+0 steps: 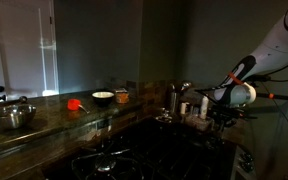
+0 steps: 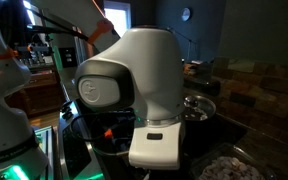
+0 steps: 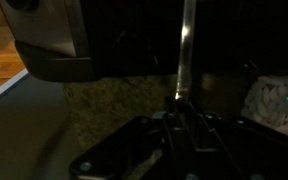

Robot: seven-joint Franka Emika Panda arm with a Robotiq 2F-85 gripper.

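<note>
A long, shiny metal utensil handle (image 3: 187, 50) runs up from my gripper in the wrist view. The dark fingers are shut on its lower end; its far end runs out past the top edge of the picture. In the first exterior view my gripper (image 1: 222, 108) hangs low over the right end of the dark counter, too dim to show the utensil. The white arm (image 2: 139, 90) hides the fingers in the second exterior view.
A dark stovetop (image 1: 109, 163) fills the front. A metal bowl (image 1: 11, 116), a red item (image 1: 75, 104), a pale-topped pan (image 1: 103, 97) and an orange pot (image 1: 122, 96) stand on the left ledge. A tray of pale pieces (image 2: 229, 168) lies close to the arm.
</note>
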